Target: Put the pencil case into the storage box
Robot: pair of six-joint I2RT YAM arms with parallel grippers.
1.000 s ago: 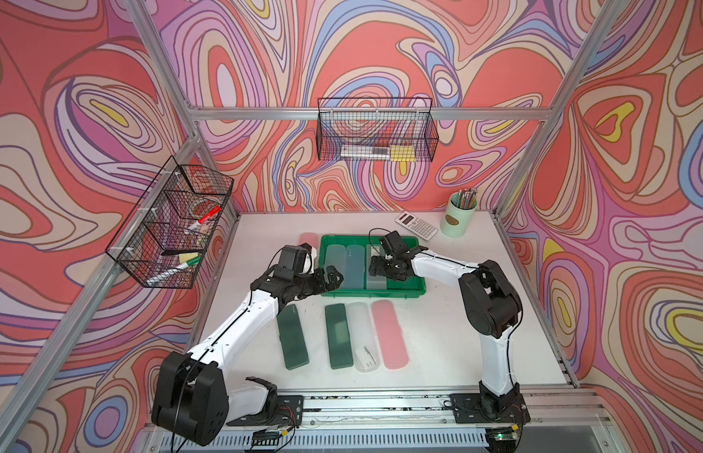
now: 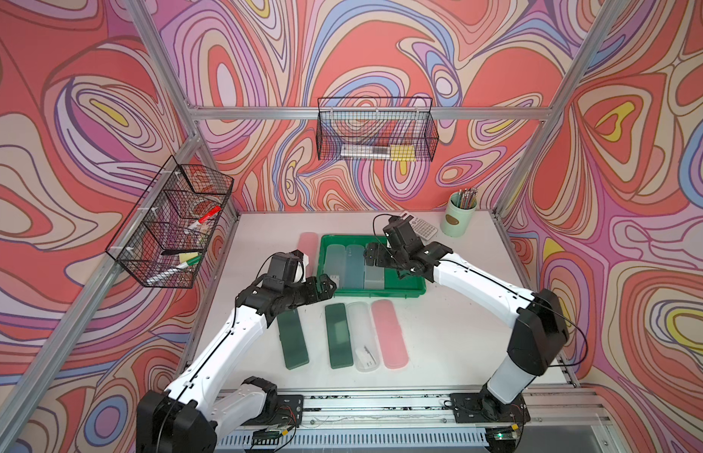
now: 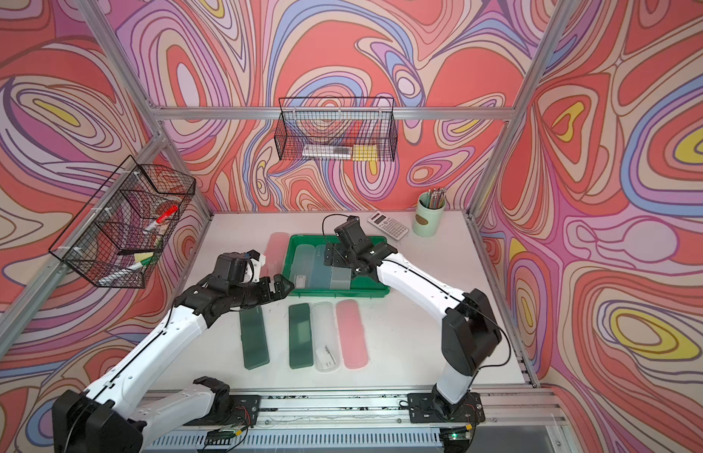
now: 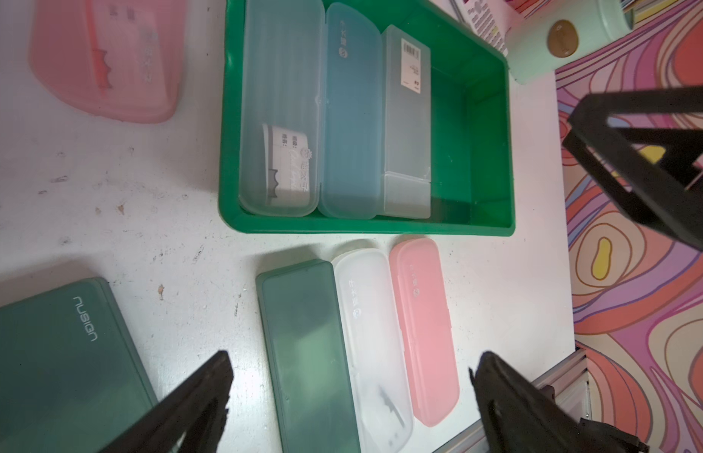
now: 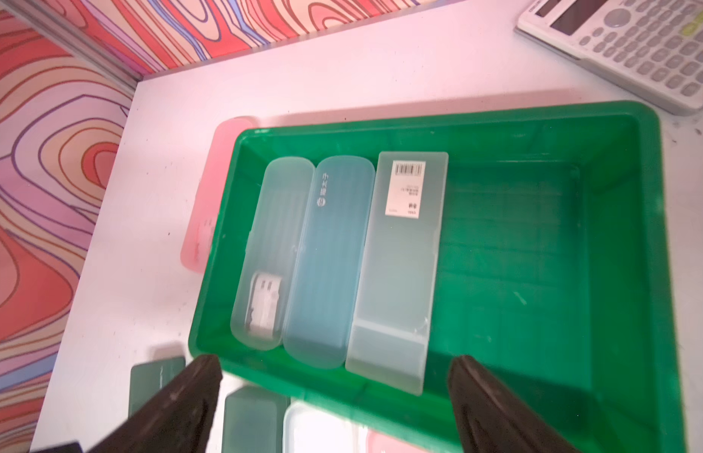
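The green storage box (image 5: 511, 290) holds three translucent pencil cases side by side on its left and middle: a clear one (image 5: 272, 226), a blue one (image 5: 329, 249) and a squarer clear one (image 5: 393, 271); its right part is empty. My right gripper hangs above the box, fingers apart with nothing between them. My left gripper stands open over the table at the box's front left. Along the front lie green cases (image 4: 57, 362) (image 4: 306, 347), a white case (image 4: 370, 339) and a pink case (image 4: 423, 324).
A pink case (image 4: 110, 60) lies left of the box. A calculator (image 5: 615, 45) and a mint pen holder (image 2: 455, 219) stand at the back right. Wire baskets (image 2: 376, 136) hang on the back and left frames. The table's right front is clear.
My right gripper has risen from the squarer clear case in the box. My left gripper has moved slightly left and toward the front.
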